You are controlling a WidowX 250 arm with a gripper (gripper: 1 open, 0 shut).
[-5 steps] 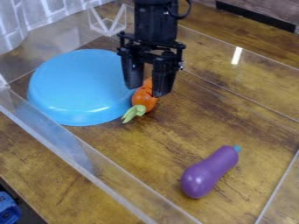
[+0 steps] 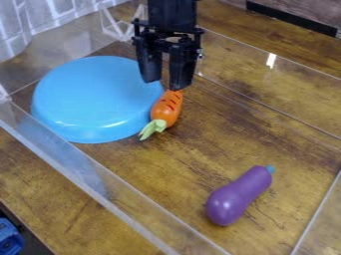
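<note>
The black gripper (image 2: pixel 167 62) hangs at the top centre, open, its two fingers apart and nothing visible between them. Just below it an orange toy carrot (image 2: pixel 167 108) with pale green leaves lies on the wooden surface, against the right side of a light blue round plate (image 2: pixel 87 98). A purple toy eggplant (image 2: pixel 237 197) lies apart at the lower right.
Clear walls (image 2: pixel 80 179) edge the wooden work area. The floor (image 2: pixel 253 120) right of the carrot is bare. A small blue object (image 2: pixel 7 239) shows at the lower left corner, outside the wall.
The gripper has moved up, uncovering more of the carrot. The carrot, plate and eggplant look unmoved.
</note>
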